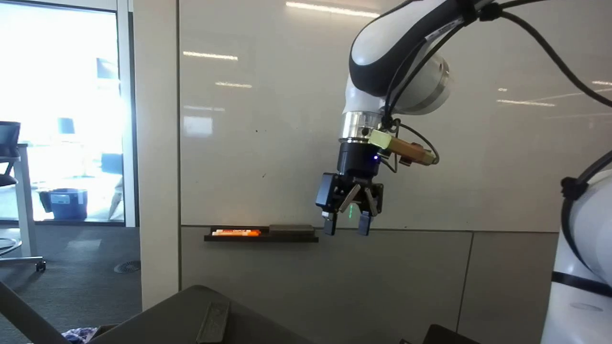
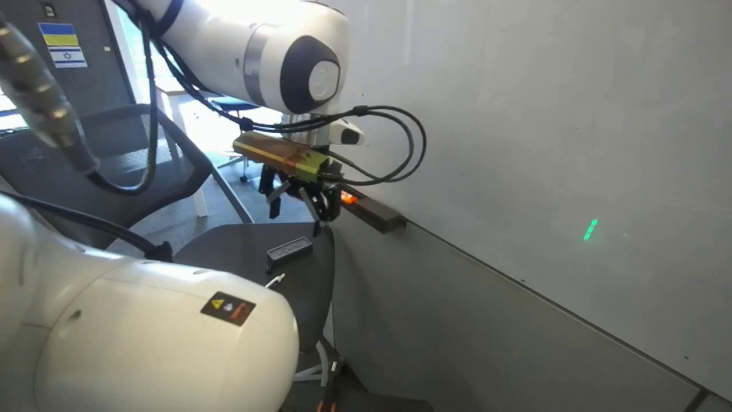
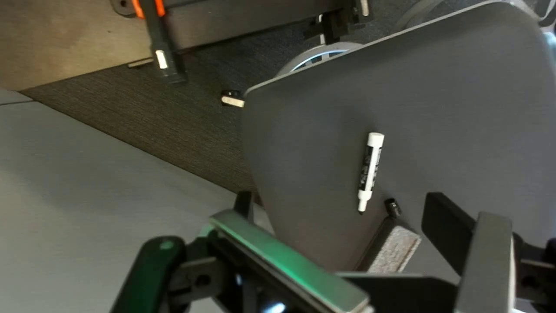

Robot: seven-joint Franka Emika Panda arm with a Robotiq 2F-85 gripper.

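My gripper [image 1: 347,224] is open in front of the whiteboard [image 1: 275,160], with nothing between its fingers. In the wrist view, a white marker [image 3: 371,166] with a dark tip lies on a grey chair seat [image 3: 448,114]. Close to its tip is an eraser [image 3: 397,249], partly hidden by the gripper. From the other side, the gripper [image 2: 296,218] appears above this seat [image 2: 237,237], apart from the eraser [image 2: 289,250] and marker [image 2: 275,281]. A short green stroke [image 2: 591,229] of light shows on the whiteboard.
A ledge [image 1: 209,237] on the wall holds orange markers [image 1: 236,232] and a dark eraser [image 1: 291,229]. The chair back [image 2: 89,147] rises beside the seat. Cables loop around the arm. Most of the seat around the marker is clear.
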